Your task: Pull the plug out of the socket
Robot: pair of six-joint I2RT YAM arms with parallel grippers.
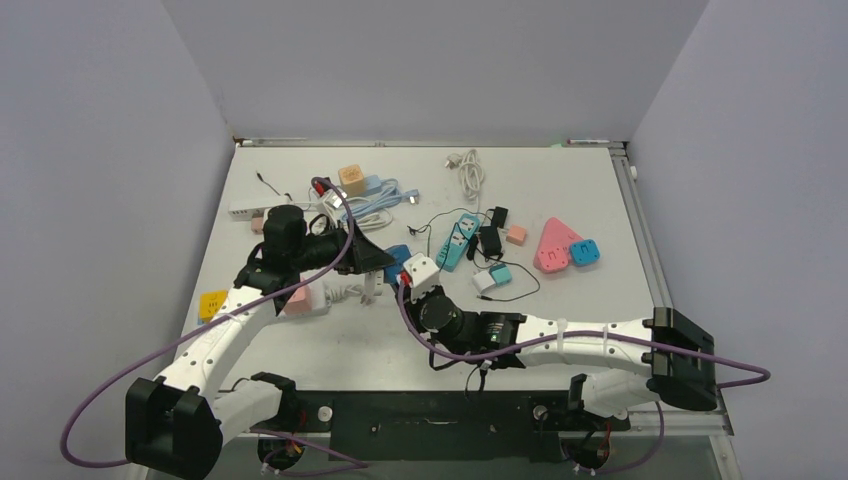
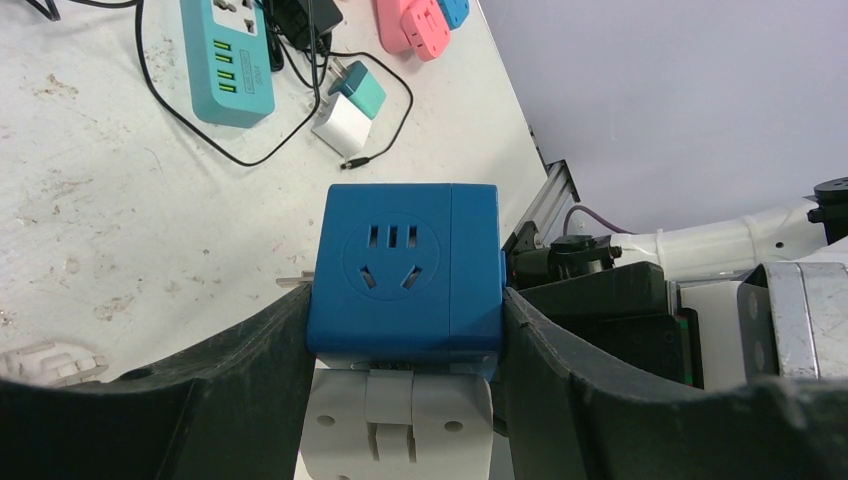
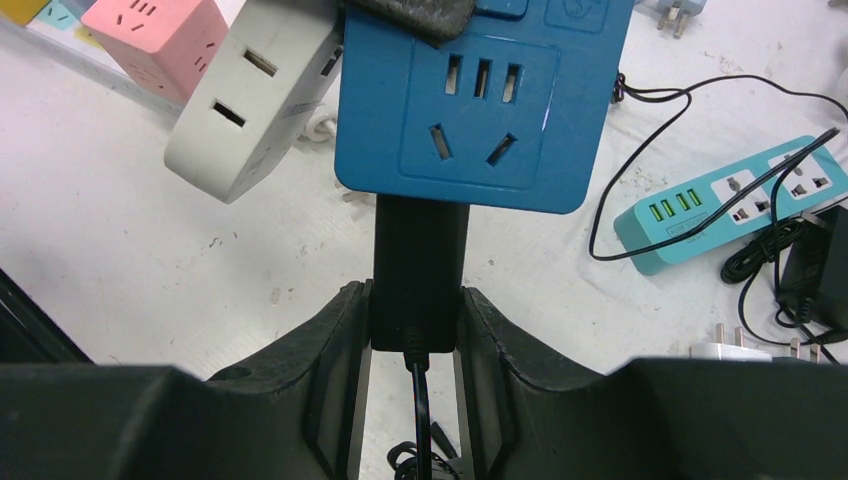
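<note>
My left gripper is shut on a blue cube socket (image 2: pixel 395 265), held above the table with its slotted face showing. A white adapter sits against another side of the cube and shows two slots in the right wrist view. In that view a black plug (image 3: pixel 420 260) with a cable reaches up to the lower edge of the cube; the joint itself is hidden. My right gripper has its fingertips against both sides of this plug. The two grippers are close together in the top view.
On the table behind lie a teal power strip (image 1: pixel 458 241), black adapters (image 1: pixel 490 241) and looped cables. A pink strip (image 1: pixel 556 246) with a blue block (image 1: pixel 585 252) lies at the right. The front middle of the table looks clear below the grippers.
</note>
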